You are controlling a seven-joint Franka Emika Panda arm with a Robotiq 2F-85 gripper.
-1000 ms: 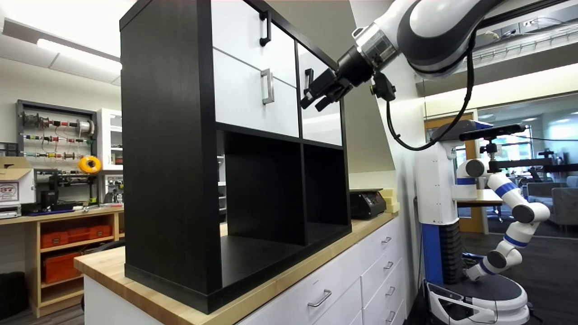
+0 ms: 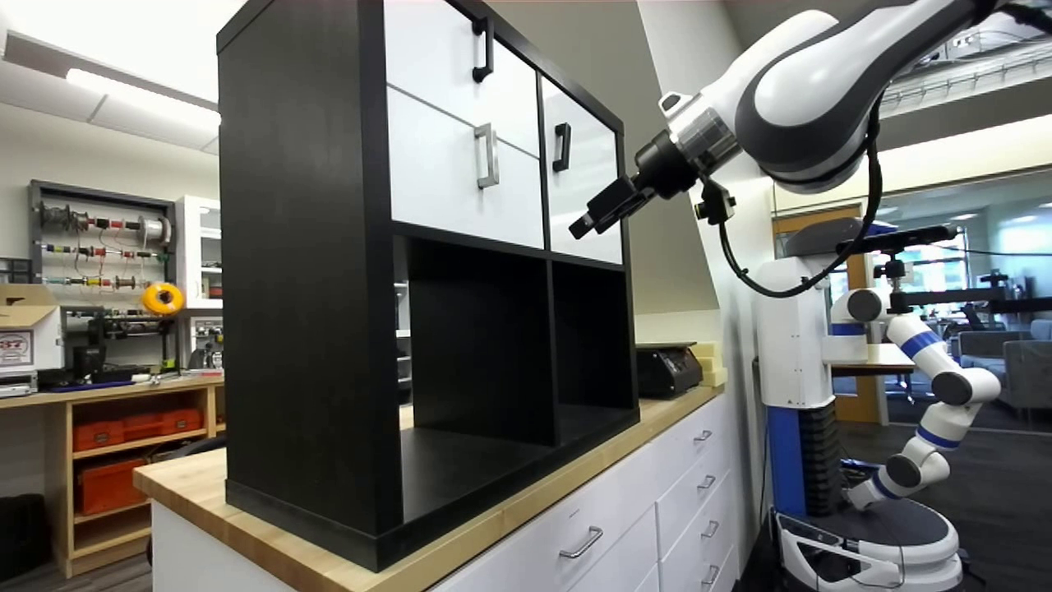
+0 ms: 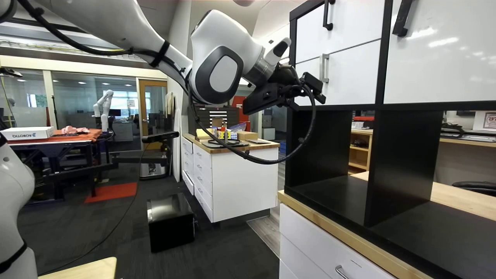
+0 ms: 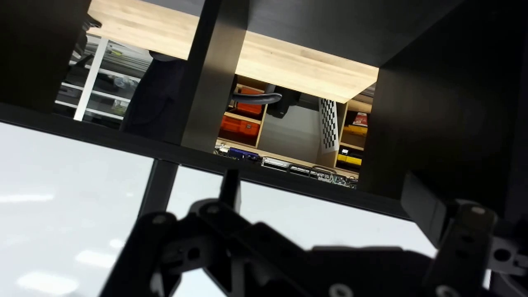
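My gripper (image 2: 589, 219) is in the air in front of the black cabinet (image 2: 301, 266), at the height of its white fronts. In the wrist view the two fingers (image 4: 424, 208) stand wide apart, with nothing between them. A silver handle (image 2: 487, 156) is on the lower left white front (image 2: 434, 163), and a black handle (image 2: 482, 49) sits above it. Another black handle (image 2: 562, 147) is on the right white door (image 2: 583, 192). In exterior view 2 the gripper (image 3: 321, 91) appears just below the silver handle (image 3: 324, 68); whether they touch cannot be told.
Below the white fronts are open black compartments (image 2: 478, 335), empty where visible. The cabinet stands on a wooden counter (image 2: 582, 469) over white drawers. A dark device (image 2: 667, 369) sits at the counter's far end. A cable (image 3: 312, 123) loops beneath my wrist.
In exterior view 1 my gripper has shifted slightly right and down, and its wrist has turned, so the fingers now overlap. The right door's black handle is now uncovered. The cabinet fronts look unchanged.
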